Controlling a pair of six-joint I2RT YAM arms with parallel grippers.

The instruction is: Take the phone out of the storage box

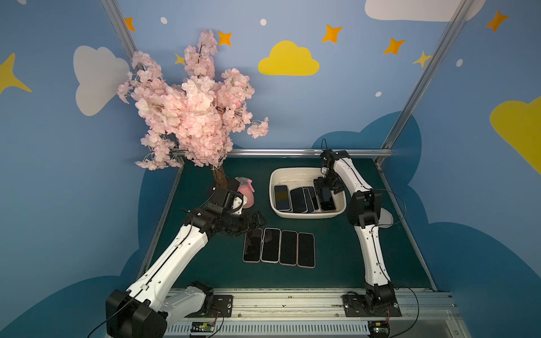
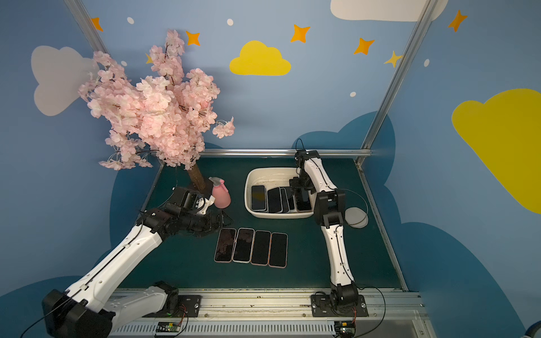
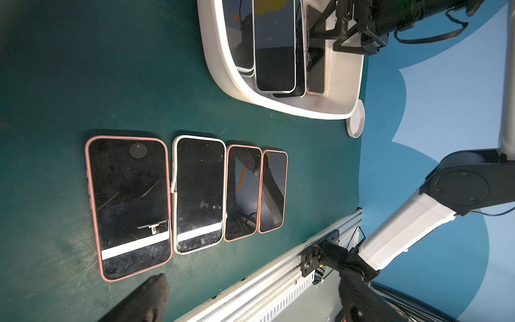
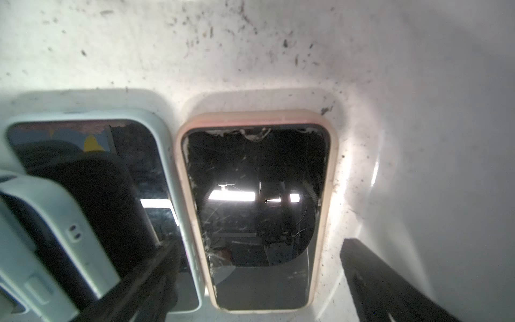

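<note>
The white storage box holds several dark-screened phones. In the right wrist view, a pink-cased phone with a cracked screen lies flat on the box floor near the side wall. My right gripper is open over it, its fingers one to each side and nothing gripped. Left of it lie a pale blue-cased phone and other tilted, overlapping ones. My left gripper stands open and empty above the table. Beyond its fingers, a row of phones lies face up: a pink-edged one, a white-edged one and others.
A pink spray bottle and a blossom tree stand at the left back. A small round white object lies right of the box. Bare green table shows right of the phone row.
</note>
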